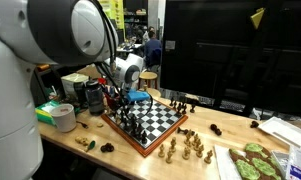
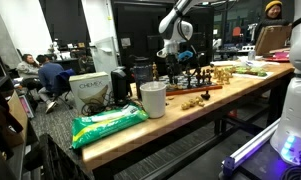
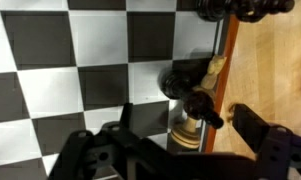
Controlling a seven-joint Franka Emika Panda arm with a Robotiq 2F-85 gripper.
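Note:
Straddling a dark chess piece (image 3: 200,106) in the wrist view, my gripper is open, one finger on each side. This piece stands near the edge of the black-and-white chessboard (image 3: 55,90); its top leans toward the right in the picture. Close by it are a second dark piece (image 3: 180,82) and a light piece (image 3: 186,128), partly hidden by the gripper. More dark pieces (image 3: 245,8) line the top edge. In exterior view 1 the chessboard (image 1: 162,122) has dark pieces on its near left side.
Several light pieces (image 1: 186,152) stand on the table right of the board. A white mug (image 1: 64,117) is at the table's left, and a tray of green-brown items (image 1: 252,165) lies front right. A person (image 1: 128,72) sits behind the table.

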